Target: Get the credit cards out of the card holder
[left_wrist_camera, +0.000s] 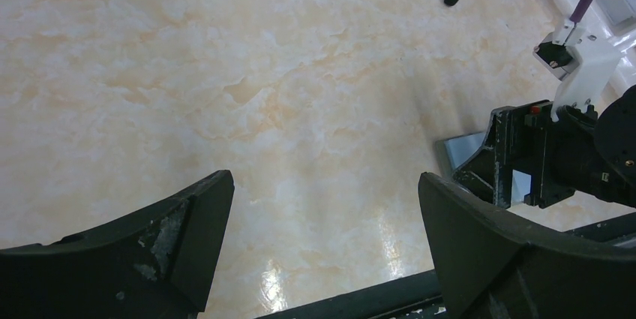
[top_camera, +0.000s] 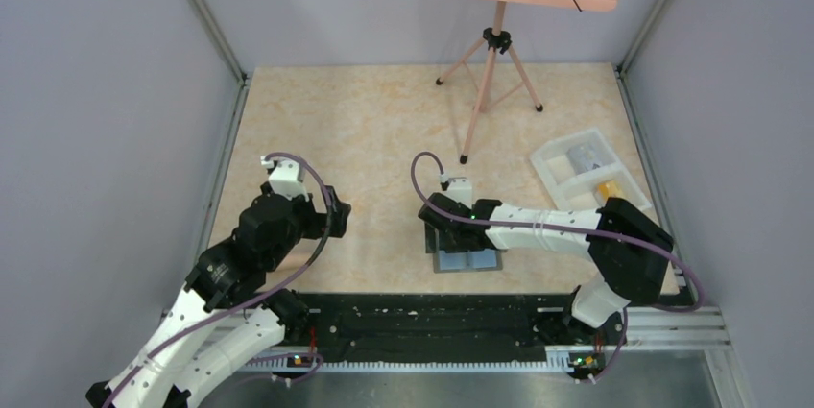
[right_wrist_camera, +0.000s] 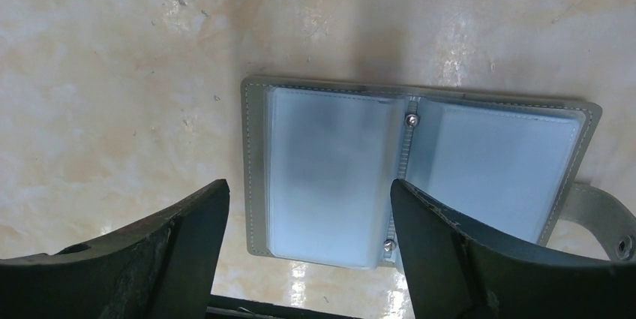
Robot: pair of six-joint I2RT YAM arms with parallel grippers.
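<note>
The card holder (right_wrist_camera: 322, 176) lies spread flat on the table, grey-edged with pale blue panels on both sides of a middle ring spine; its strap sticks out at the right. No separate card can be made out in it. Above its left part is my right gripper, open, one finger (right_wrist_camera: 442, 251) overlapping the spine in the right wrist view, nothing between the fingers. In the top view the right arm covers much of the holder. My left gripper stands open and empty over bare table to the left, well apart from the holder.
At the right, a white divided tray (top_camera: 547, 173) holds a clear item (top_camera: 583, 156) and a yellow item (top_camera: 609, 189). A pink tripod stand (top_camera: 491, 62) rises at the back. The table's middle and far left are free.
</note>
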